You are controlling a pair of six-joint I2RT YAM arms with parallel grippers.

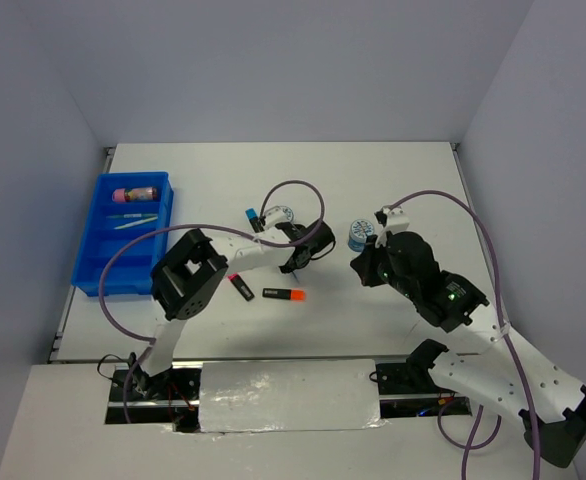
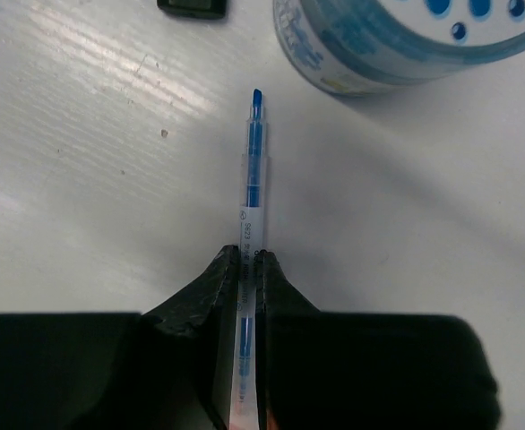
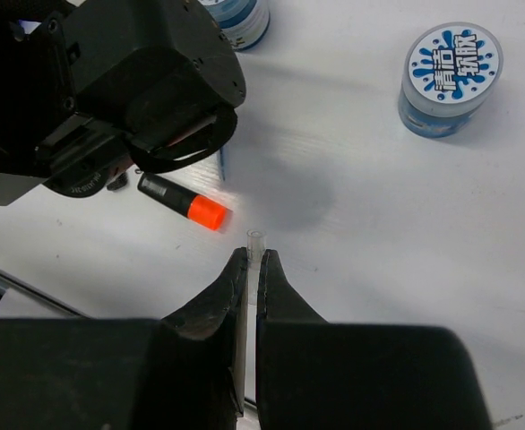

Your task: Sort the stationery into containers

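Observation:
My left gripper is shut on a slim clear pen [image 2: 254, 166] with blue tip and ink, gripped near its middle, low over the table. Seen from my right wrist, the right gripper is shut around a clear, pen-like tube [image 3: 256, 239], only its end showing. On the table lie an orange-capped marker [image 1: 284, 294], a pink-capped one [image 1: 241, 287] and a blue-capped one [image 1: 253, 219]. At far left, the blue divided tray [image 1: 115, 281] contains a pink-and-yellow cylinder [image 1: 135, 194] and thin pens [image 1: 136, 222].
Close to the left gripper stands a blue-and-white jar [image 2: 334, 54]. A second jar [image 1: 361, 234] is upright near the right gripper. The table's back and right areas are clear. Both arms reach in close to each other over the middle.

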